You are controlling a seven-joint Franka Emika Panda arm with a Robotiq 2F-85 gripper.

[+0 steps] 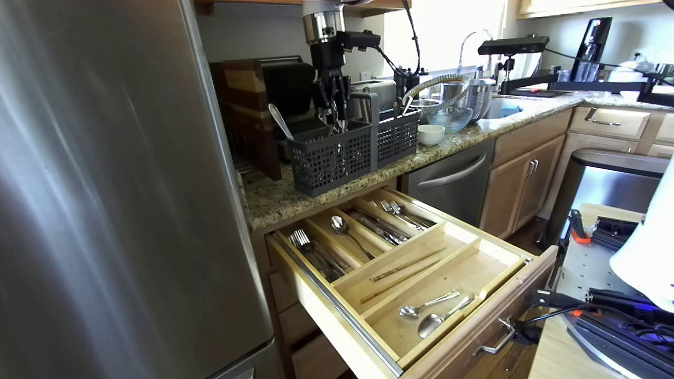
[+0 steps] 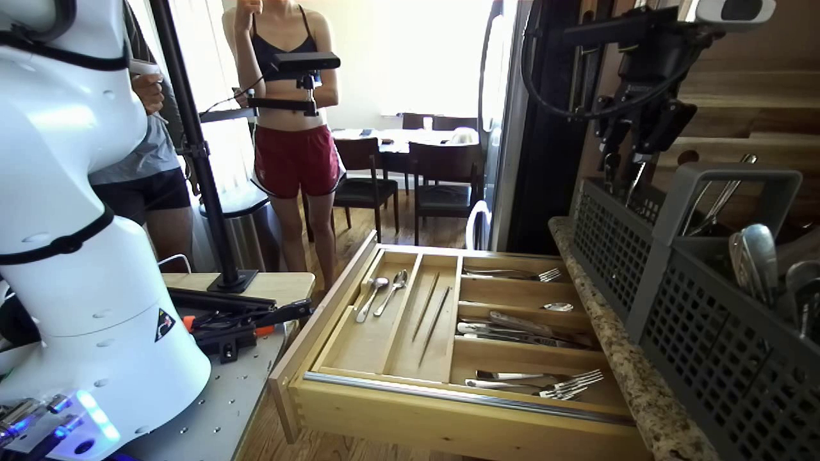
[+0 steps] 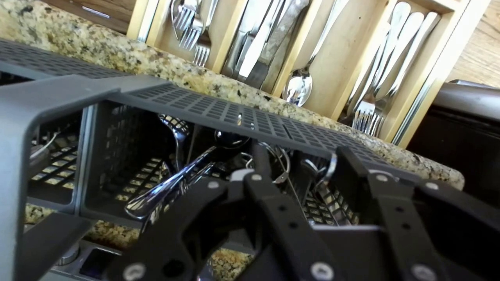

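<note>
My gripper points down into one compartment of the grey cutlery basket point(image 1: 331, 161), which stands on the counter. In the wrist view its two fingers are apart, with several metal utensils below and between them; whether they touch any is unclear. A shiny spoon point(image 3: 171, 182) leans across the basket to the left of the fingers, near a slotted utensil point(image 3: 175, 125). The open drawer point(image 1: 354, 278) below has divided compartments with forks point(image 1: 301, 240), a spoon point(image 1: 341, 225), knives point(image 1: 382, 230), more forks point(image 1: 395, 208), and two small spoons point(image 1: 436, 316) at the front.
Wooden boards point(image 1: 253, 117) stand close to the basket's left. The basket's tall handle point(image 2: 738, 175) rises beside my gripper. Two thin sticks point(image 1: 404, 271) lie in the drawer's middle section. A white bowl point(image 1: 430, 133) sits to the basket's right.
</note>
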